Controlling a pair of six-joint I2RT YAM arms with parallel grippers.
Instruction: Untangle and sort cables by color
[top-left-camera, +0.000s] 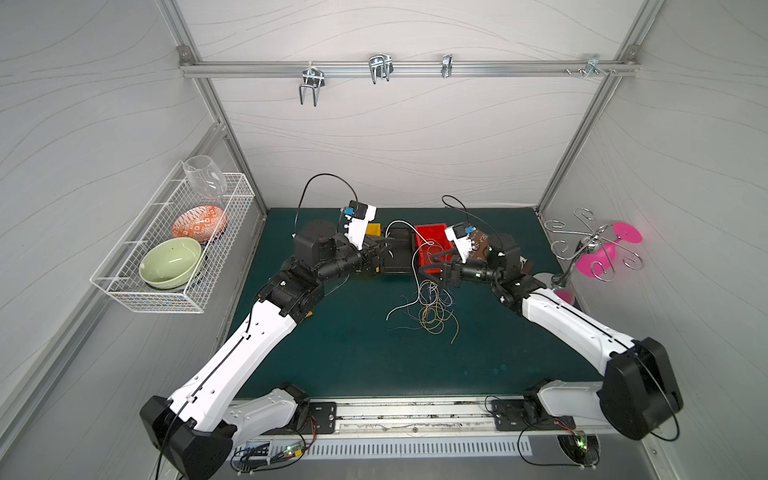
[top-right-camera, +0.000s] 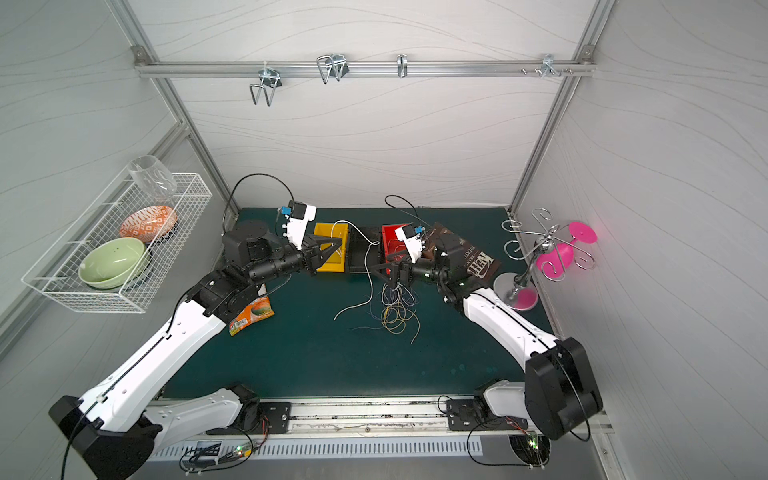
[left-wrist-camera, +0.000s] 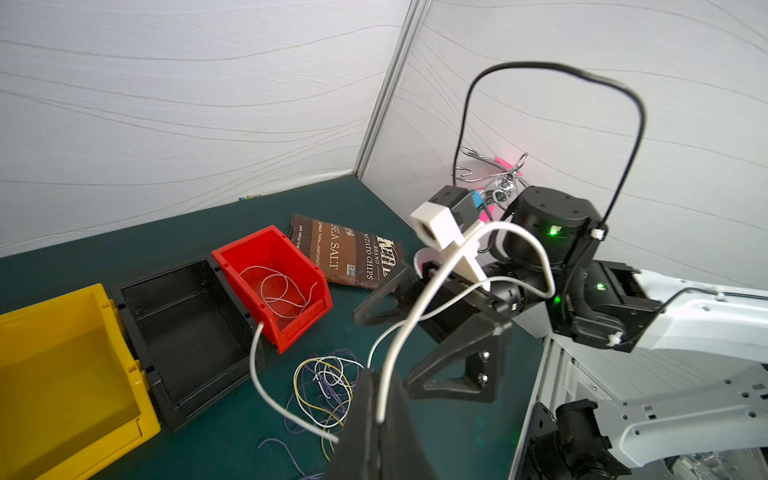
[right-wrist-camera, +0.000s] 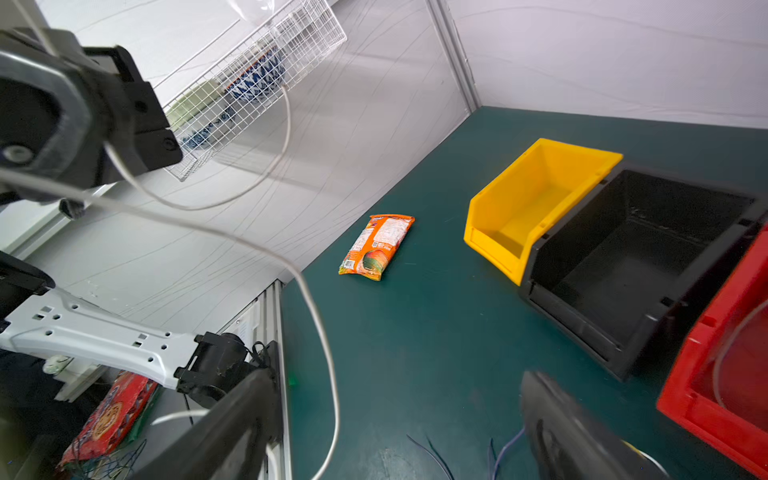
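A white cable (left-wrist-camera: 428, 292) runs up from my left gripper, which is shut on it, and hangs in loops over the table. My right gripper stands open beside that cable (right-wrist-camera: 316, 320), with no hold on it visible. A tangle of yellow, white and purple cables (left-wrist-camera: 324, 384) lies on the table in front of the bins. The red bin (left-wrist-camera: 312, 320) holds a thin white cable (left-wrist-camera: 284, 300); the black bin (left-wrist-camera: 180, 336) and yellow bin (left-wrist-camera: 64, 384) show no cables inside.
An orange snack bag (right-wrist-camera: 376, 244) lies at the left. A brown chip bag (left-wrist-camera: 344, 252) is at the back right, near a metal stand (top-left-camera: 592, 244). A wire basket (top-left-camera: 144, 292) hangs on the left wall. The front table area is clear.
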